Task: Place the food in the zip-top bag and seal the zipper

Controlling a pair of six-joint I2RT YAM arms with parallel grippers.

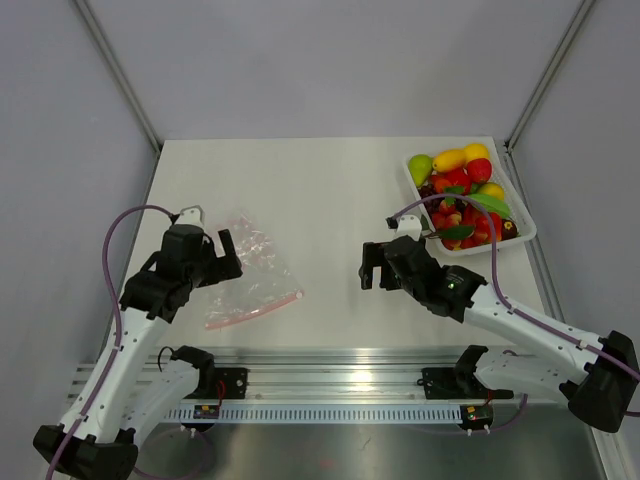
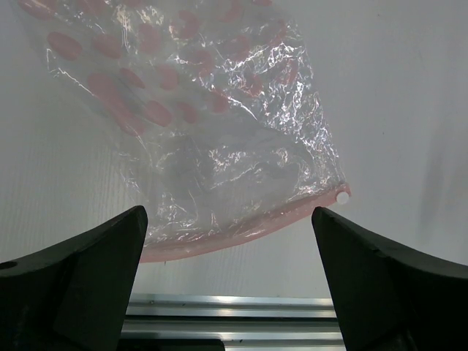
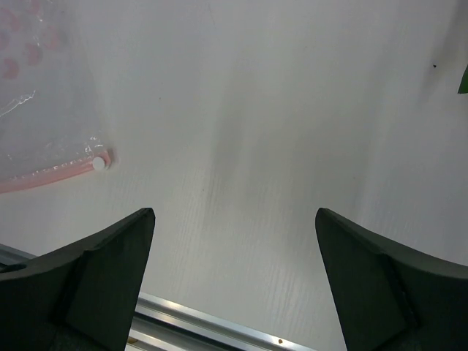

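Observation:
Flat on the table at left lies a clear zip top bag point(image 1: 250, 275) with pink spots, nothing visible inside. Its pink zipper edge point(image 2: 241, 230) faces the front, and a white slider point(image 2: 342, 197) sits at that edge's right end. Food, fruit and vegetables, fills a white basket point(image 1: 530, 222) at the back right; a yellow mango-like fruit point(image 1: 449, 160) and a red one point(image 1: 479, 171) lie on top. My left gripper point(image 1: 229, 255) hovers open above the bag's left part. Over bare table, between bag and basket, my right gripper point(image 1: 372, 267) is open and empty.
Bare white table point(image 1: 320, 190) stretches between the bag and the basket. A metal rail point(image 1: 330, 362) runs along the front edge, and grey walls enclose the sides and back.

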